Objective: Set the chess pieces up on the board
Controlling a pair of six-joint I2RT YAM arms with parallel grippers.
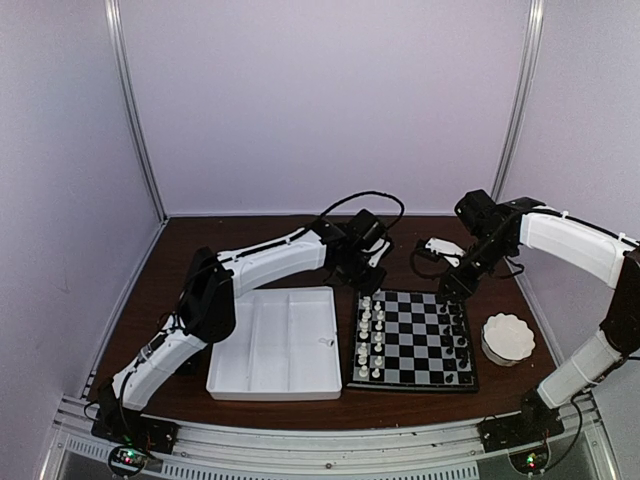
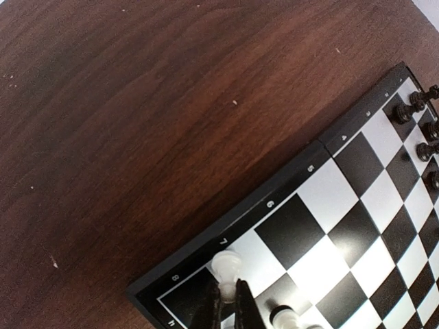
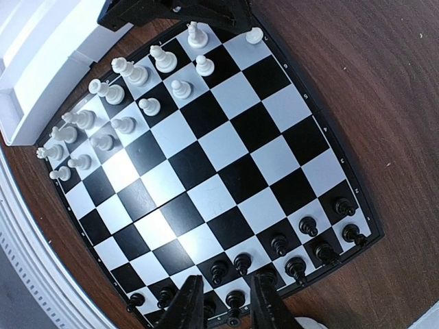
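Note:
On the chessboard (image 1: 412,341), white pieces (image 3: 137,73) stand in two rows along the left side. Black pieces (image 3: 295,269) line the right side. My left gripper is shut on a small white piece (image 2: 226,264), at the far left corner near the 7 and 8 marks. In the right wrist view that white piece (image 3: 254,35) shows beside the dark left gripper; whether its base touches the board is unclear. My right gripper hangs above the black side, its fingers apart. A black piece (image 3: 234,300) shows between them, apparently standing on the board below.
A white compartment tray (image 1: 264,397) lies empty left of the board. To the right of the board is a round white container (image 1: 508,338). Bare brown table (image 2: 137,137) lies behind the board. Neighbouring white pieces stand close to the left gripper.

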